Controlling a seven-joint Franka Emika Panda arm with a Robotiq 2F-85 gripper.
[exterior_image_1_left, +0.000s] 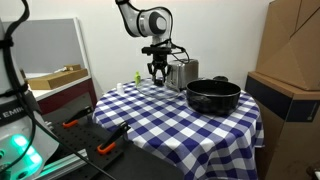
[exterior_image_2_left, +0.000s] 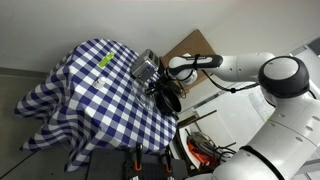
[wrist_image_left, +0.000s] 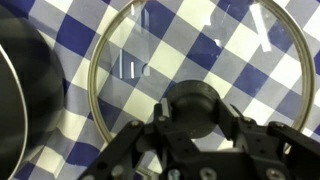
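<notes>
My gripper is shut on the black knob of a clear glass lid with a metal rim. In exterior view 1 the lid is low over the checked tablecloth, left of the black pot; whether it touches the cloth I cannot tell. The pot stands uncovered on the right part of the table. Part of this pot shows at the left edge of the wrist view, close beside the lid's rim. In exterior view 2 the arm hides much of the lid.
A silver toaster stands behind the lid and pot. A green bottle and a small white item sit at the table's left. The front of the checked tablecloth is clear.
</notes>
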